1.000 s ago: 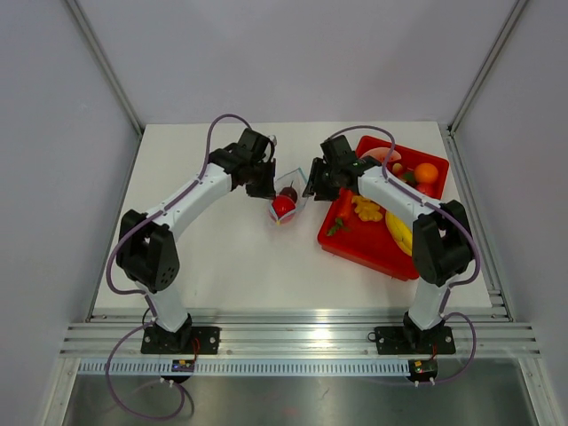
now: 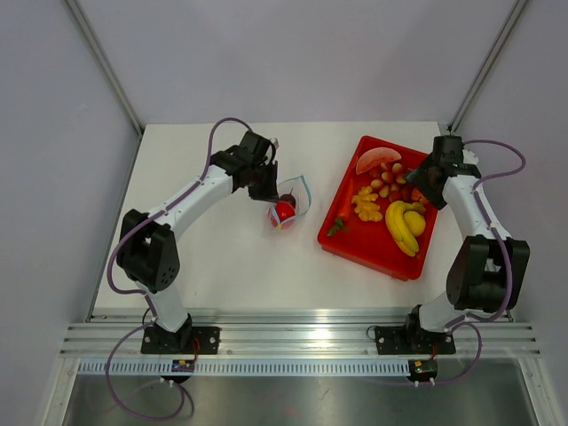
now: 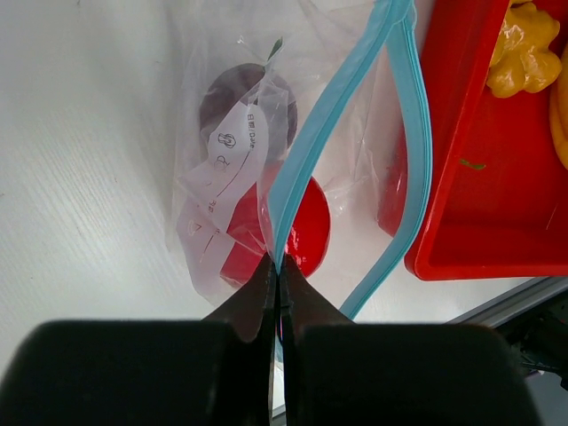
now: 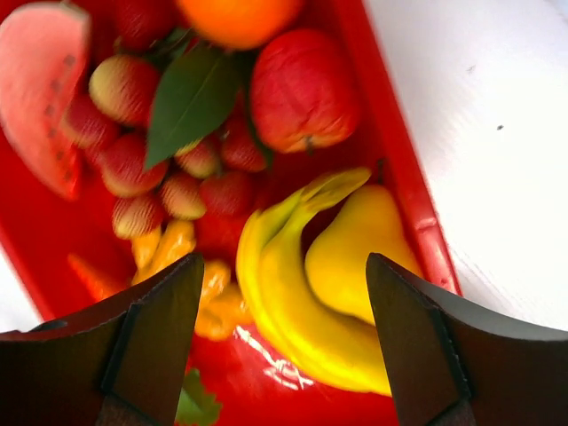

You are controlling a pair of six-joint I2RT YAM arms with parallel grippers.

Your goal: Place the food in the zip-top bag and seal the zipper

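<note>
The clear zip top bag [image 2: 303, 193] lies on the table with its blue zipper edges [image 3: 309, 160] parted. Inside it are a dark round food item [image 3: 232, 93] and a red one [image 3: 308, 232]. My left gripper is shut on one zipper edge, pinching the thin film. Over the right part of the red tray, my right gripper stands open with nothing between its fingers. Below it lie the bananas [image 4: 284, 275] and a yellow pear [image 4: 359, 253]; a red apple [image 4: 304, 90] and an orange [image 4: 240, 16] are farther off.
The red tray [image 2: 364, 256] also holds a watermelon slice [image 2: 378, 160], lychees [image 2: 384, 181], a yellow lobed item [image 2: 366, 204] and a carrot [image 2: 344, 209]. Bare table [image 2: 222, 266] lies in front of the bag, with a narrow gap between bag and tray.
My right gripper has swung from beside the bag's opening, across the tray, to its far right side. The left arm has stayed almost still at the bag.
</note>
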